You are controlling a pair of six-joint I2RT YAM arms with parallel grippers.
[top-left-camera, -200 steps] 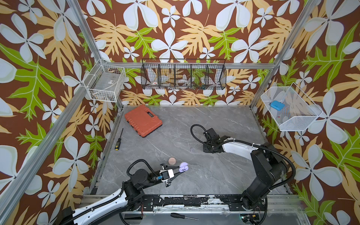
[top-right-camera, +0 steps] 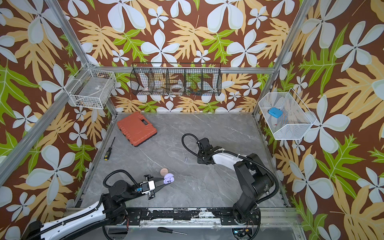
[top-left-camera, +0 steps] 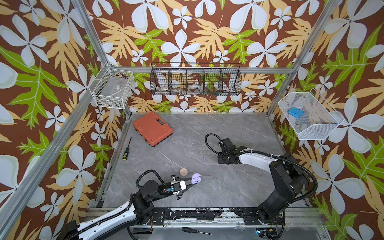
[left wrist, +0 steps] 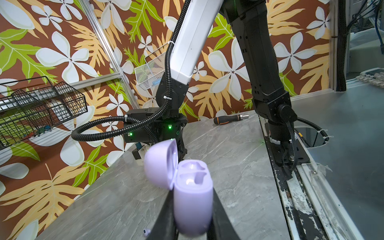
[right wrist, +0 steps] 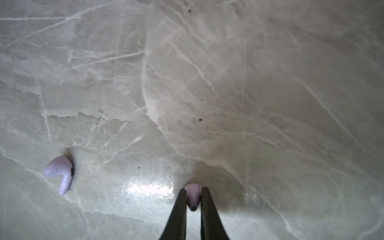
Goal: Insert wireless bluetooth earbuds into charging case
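Observation:
Over the front part of the table, the lilac charging case (left wrist: 193, 200) is upright with its lid (left wrist: 160, 163) swung open. My left gripper is shut on the case body, and empty hollows show in its top. One lilac earbud (right wrist: 193, 192) is pinched at the tips of my right gripper, just over the tabletop; most of that bud is hidden between the fingers. A second lilac earbud (right wrist: 60, 172) lies loose on the table, to the left in the right wrist view.
An orange toolbox (top-left-camera: 152, 128) sits at the back left, with a screwdriver (top-left-camera: 126, 152) beside it. A round beige disc (top-left-camera: 183, 172) lies close to the left gripper. Between the two arms the tabletop is mostly clear.
The right arm has shifted very slightly to the right over the last second. The left arm and the case have stayed in place.

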